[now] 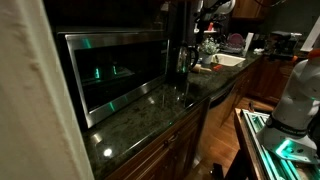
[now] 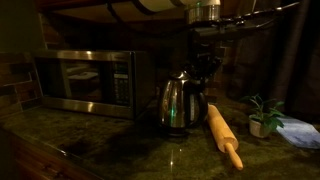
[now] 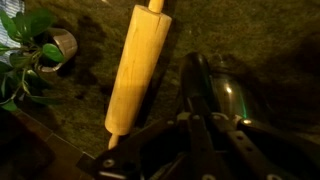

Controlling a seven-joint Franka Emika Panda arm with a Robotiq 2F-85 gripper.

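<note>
A shiny metal kettle [image 2: 180,104] with a dark handle stands upright on the dark counter, right of the microwave. My gripper [image 2: 206,68] reaches down from above, close to the kettle's handle side. In the wrist view, the dark gripper looks shut, with the kettle's glossy body [image 3: 235,95] just to its right. Nothing shows between its fingers; whether they touch the handle cannot be made out in the dark. A wooden rolling pin [image 2: 222,130] lies on the counter to the right of the kettle, clear of the gripper.
The microwave [image 2: 90,80] fills the counter's left side. A small potted plant [image 2: 262,116] and a pale cloth [image 2: 298,131] lie beyond the rolling pin. Bare counter [image 1: 140,122] stretches in front of the microwave. Further off is a sink [image 1: 229,60].
</note>
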